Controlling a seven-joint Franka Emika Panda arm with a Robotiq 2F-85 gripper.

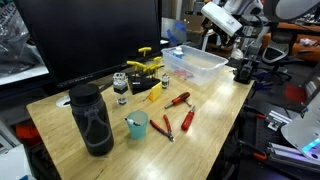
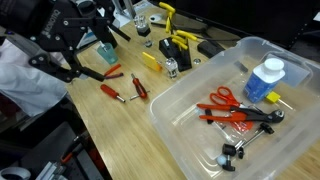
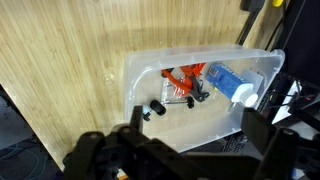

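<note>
My gripper stands open in the wrist view, its two dark fingers apart with nothing between them. It is above the clear plastic bin [image 3: 132, 92]. Inside the bin lie a white bottle with a blue label [image 2: 266, 77], red-handled tools [image 2: 226, 97], red-and-black pliers [image 2: 240, 115] and a small yellow piece [image 2: 272, 97]. On the table outside are a red-handled screwdriver [image 1: 187, 121], another red tool [image 1: 178, 100], red-and-dark pliers [image 1: 161, 131] and a teal cup [image 1: 137, 125].
A black water bottle [image 1: 92, 122] stands at the table's left. Yellow T-handle hex keys in a black holder and small metal pieces sit towards the back, near the dark monitor [image 1: 110, 35]. The front middle of the wooden table is bare.
</note>
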